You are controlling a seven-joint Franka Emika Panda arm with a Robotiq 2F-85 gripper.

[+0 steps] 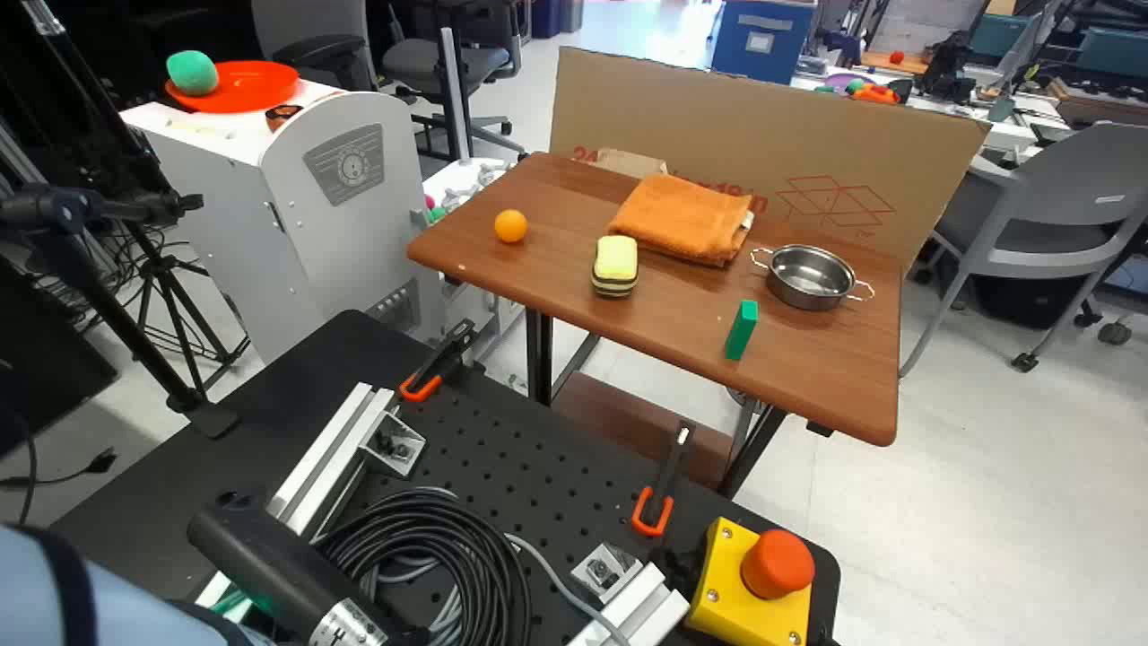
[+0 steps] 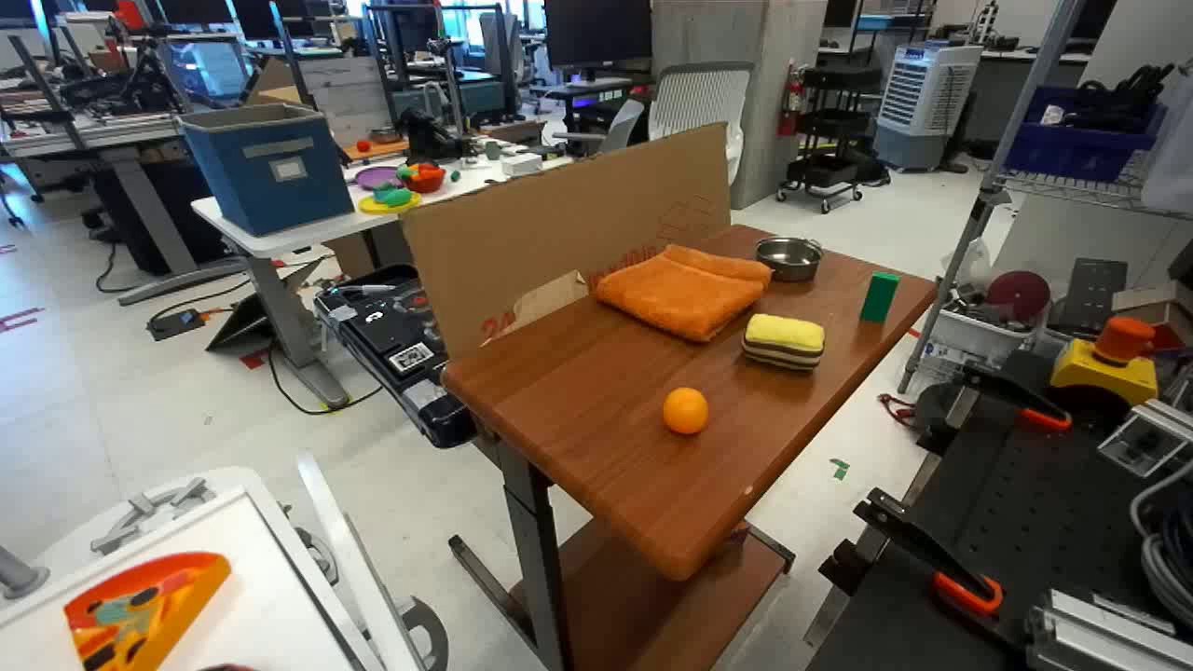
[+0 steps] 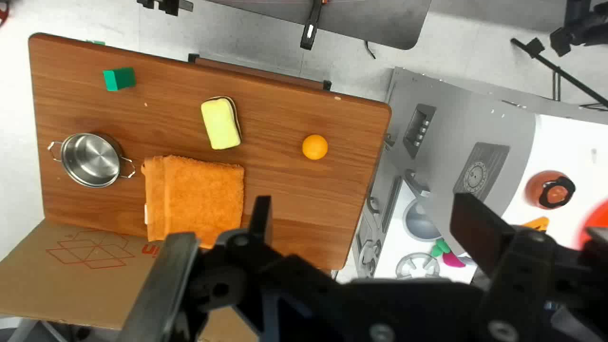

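Observation:
My gripper is open high over the table's edge, its dark fingers wide apart and nothing held between them. Below, on the brown table (image 3: 296, 211), lie an orange ball (image 3: 314, 147) near one end and a yellow sponge stack (image 3: 222, 123) with dark layers. A folded orange towel (image 3: 194, 196) rests beside the sponges. Toward the other end are a steel pot (image 3: 91, 160) with two wire handles, empty inside, and a green block (image 3: 119, 79), which stands upright in exterior view 1. Neither exterior view shows the gripper.
A cardboard sheet (image 1: 732, 140) walls off the table's far side. The toy kitchen (image 1: 312, 205) stands by the ball's end, with a red plate (image 1: 253, 88) on top. A black pegboard bench (image 1: 506, 441) faces the near edge. Bare tabletop surrounds the ball.

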